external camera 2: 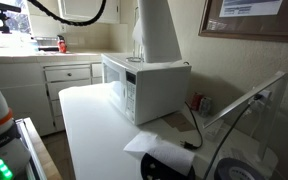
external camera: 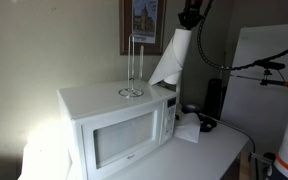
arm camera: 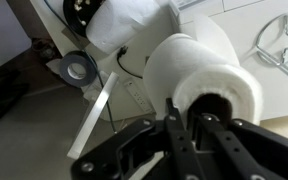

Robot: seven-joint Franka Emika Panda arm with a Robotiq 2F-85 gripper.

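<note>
A white paper towel roll (external camera: pixel 173 56) hangs upright in the air beside the microwave's right end, a loose sheet trailing from it. Gripping its top end is my gripper (external camera: pixel 191 14). In the wrist view the gripper is shut on the roll (arm camera: pixel 216 80), its fingers at the hollow core. On the white microwave (external camera: pixel 124 130) stands a chrome wire towel holder (external camera: pixel 133 70), empty. The holder (arm camera: pixel 282 42) shows at the right of the wrist view. In exterior view 2 the roll (external camera 2: pixel 159 35) hides part of the holder.
A torn white sheet (external camera 2: pixel 159 152) lies on the counter over a dark round object (external camera 2: pixel 169 172). Black cables and a roll of tape (arm camera: pixel 78 69) are near the wall. The counter (external camera 2: pixel 89 125) before the microwave is clear.
</note>
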